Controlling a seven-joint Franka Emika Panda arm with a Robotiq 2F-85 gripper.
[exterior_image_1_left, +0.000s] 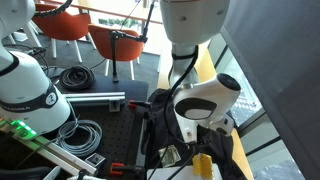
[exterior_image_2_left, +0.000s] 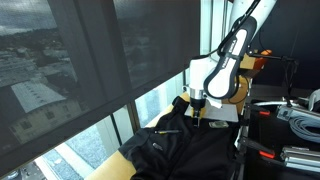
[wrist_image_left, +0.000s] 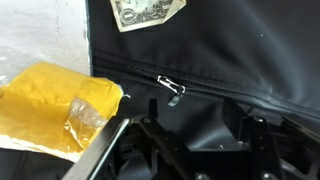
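Note:
Black fabric fills most of the wrist view, crossed by a zipper with a small metal pull. My gripper stands partly open over the fabric just below the pull, its dark fingers apart and nothing seen between them. In exterior view 2 the white arm reaches down to the dark cloth, where the fingertips are too small to make out. Exterior view 1 shows the arm's wrist from above, the fingers hidden.
A banknote lies on the fabric beyond the pull. At left in the wrist view is a yellow-wrapped piece beside a pale surface. Coiled cable lies left of the arm, and a window sill and blind run along the other side.

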